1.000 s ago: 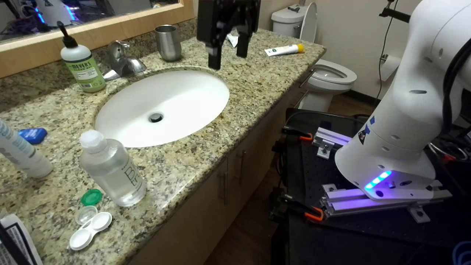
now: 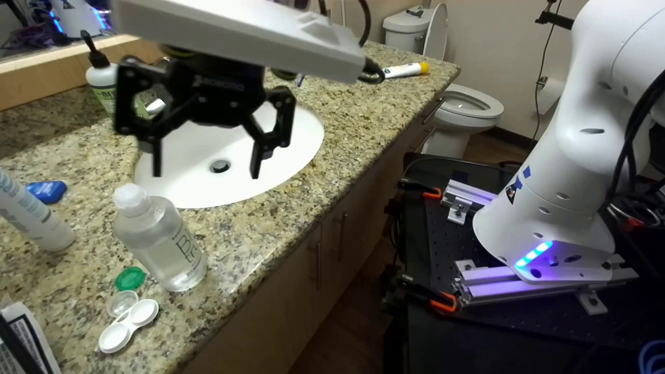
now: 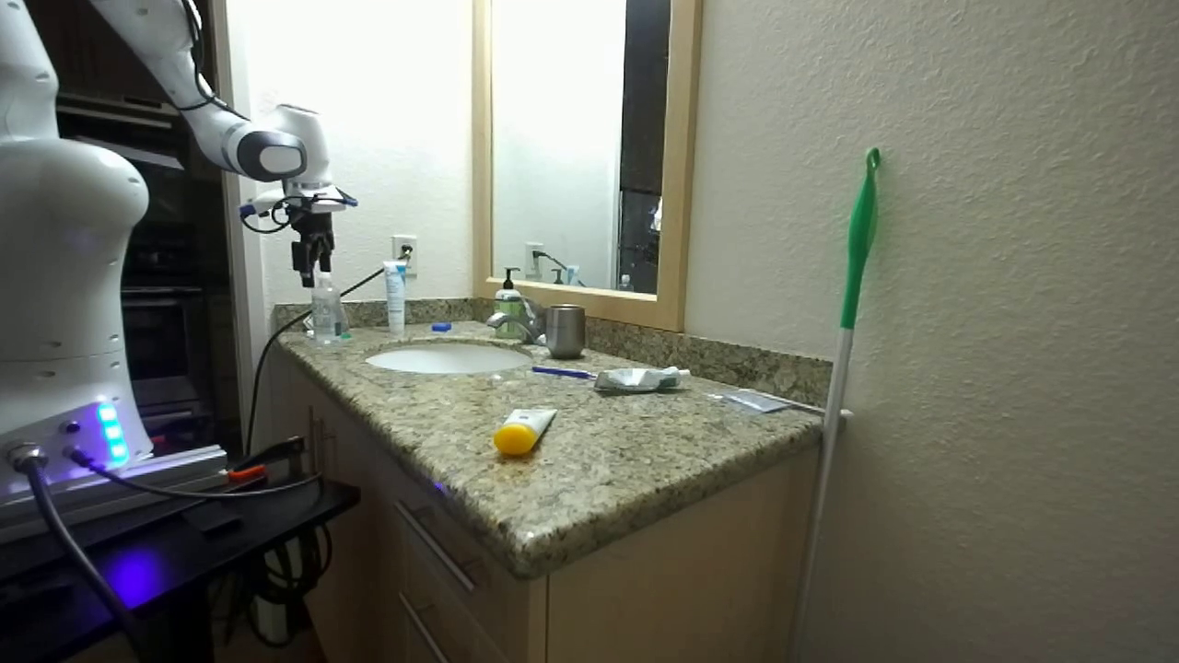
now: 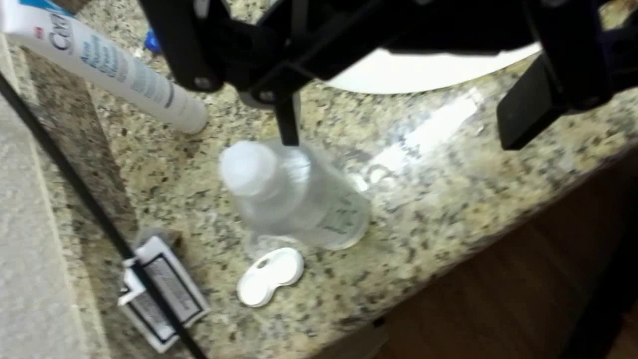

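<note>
My gripper [image 2: 205,165] is open and empty, hanging above the near side of the sink [image 2: 274,156] in exterior view 1. Near its left finger in that picture stands a clear bottle [image 2: 163,240] with a white cap, upright on the counter. Seen from the wrist, the bottle [image 4: 299,200] is below and partly behind one fingertip, while the other finger [image 4: 529,107] is well off to the right. In exterior view 2 the gripper [image 3: 311,276] appears just over the bottle [image 3: 327,313]. Whether a finger touches the bottle cannot be told.
A white contact lens case [image 2: 129,325] and a green lid [image 2: 130,278] lie close to the bottle. A white tube [image 2: 31,215] stands left of it, beside a blue item [image 2: 46,191]. A black cable [image 4: 89,197] crosses above a printed packet [image 4: 164,293]. Counter between bottle and front edge is clear.
My gripper has travelled left in exterior view 1, from above the sink's far side toward the bottle, and its fingers stand wider apart in view. The bottle has stayed put.
</note>
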